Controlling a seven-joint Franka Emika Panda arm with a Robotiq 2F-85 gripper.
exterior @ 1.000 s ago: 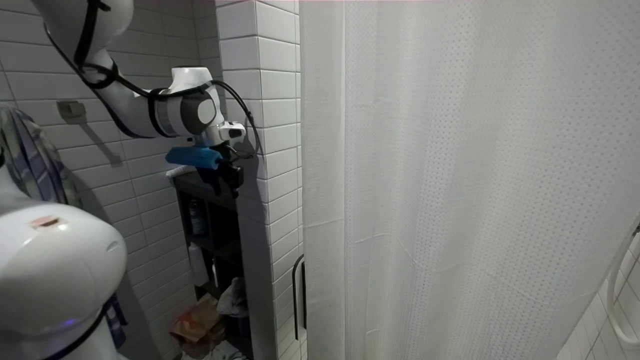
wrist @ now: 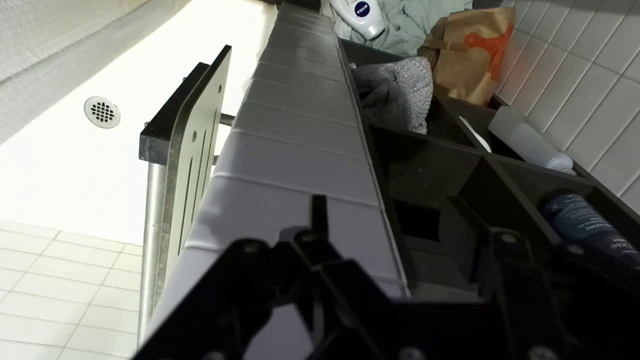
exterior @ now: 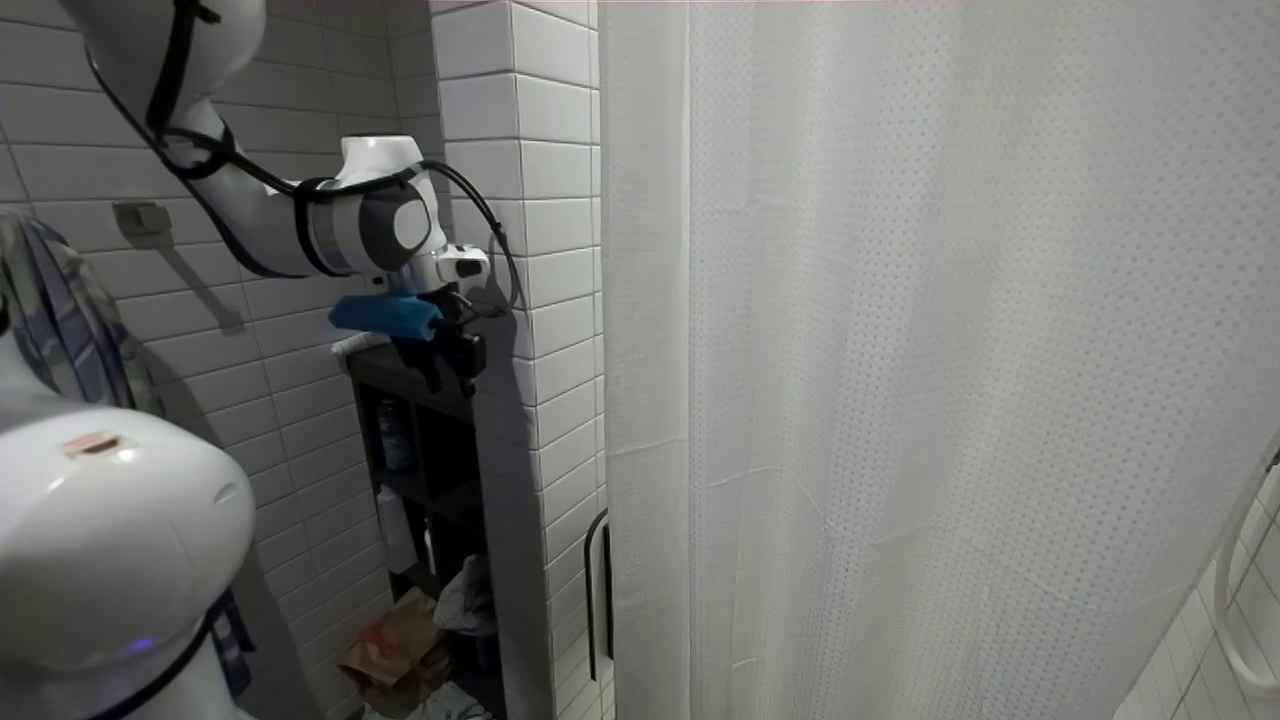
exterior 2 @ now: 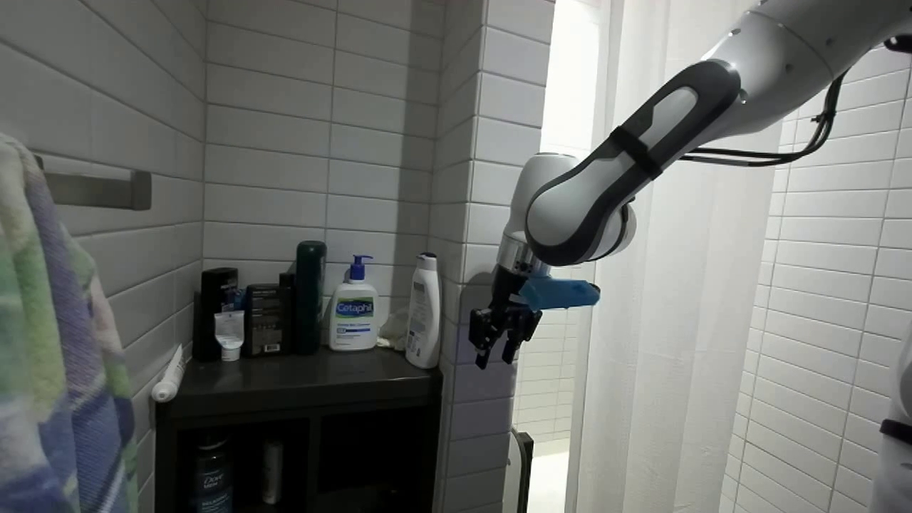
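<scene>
My gripper (exterior 2: 496, 363) hangs open in front of the tiled pillar (exterior 2: 479, 214), pointing down, with nothing between its fingers. In the wrist view the fingers (wrist: 319, 215) stand well apart above the pillar's side and the dark shelf (wrist: 420, 240). On the shelf top in the second exterior view stand a Cetaphil pump bottle (exterior 2: 353, 312), a white bottle (exterior 2: 425, 312), a dark green bottle (exterior 2: 310, 295) and black containers (exterior 2: 267, 318). The white shower curtain (exterior: 936, 360) hangs to the right of the pillar.
A towel (exterior 2: 60, 342) hangs on the left wall. Lower cubbies hold a dark bottle (wrist: 585, 222) and a grey cloth (wrist: 399, 90); a paper bag (wrist: 471, 57) lies beyond. A shower seat (wrist: 195, 144) stands beside the pillar.
</scene>
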